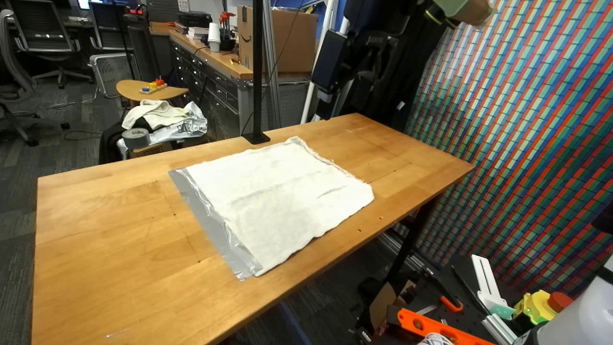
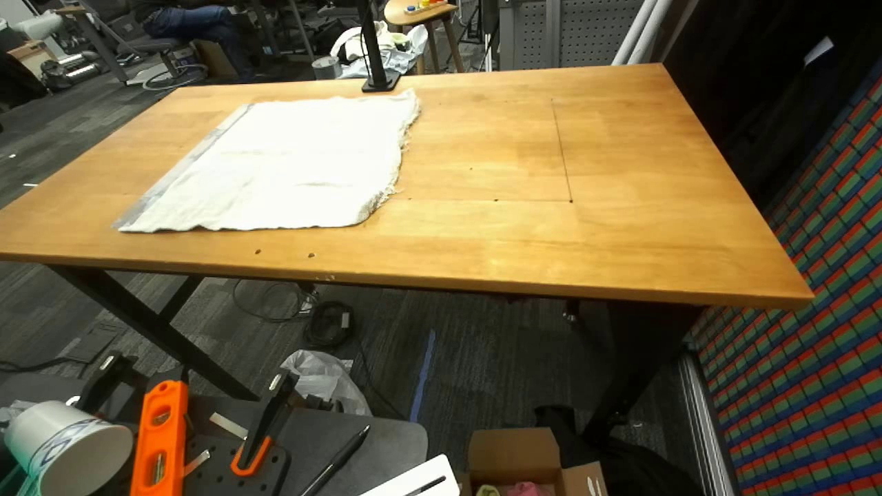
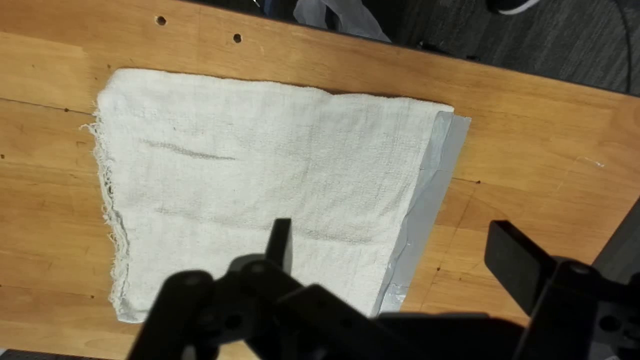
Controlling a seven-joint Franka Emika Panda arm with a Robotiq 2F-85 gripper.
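A white cloth [image 1: 281,198] with a frayed edge lies spread almost flat on the wooden table, with a few faint creases. Silver tape [image 1: 215,230] runs along the side opposite the fraying. The wrist view looks down on the cloth [image 3: 258,162] and on the tape strip [image 3: 429,210] at its right. My gripper is open, its dark fingers wide apart and nothing between them. It hangs above the table, clear of the cloth. In exterior view 1 only part of the arm shows at the top; exterior view 2 does not show the gripper.
The wooden table [image 2: 496,240] is bare to the right of the cloth in exterior view 2. A black post [image 1: 258,74] rises from its back edge. Beyond the front edge, a side table holds an orange level [image 2: 160,438] and a white cup [image 2: 70,446].
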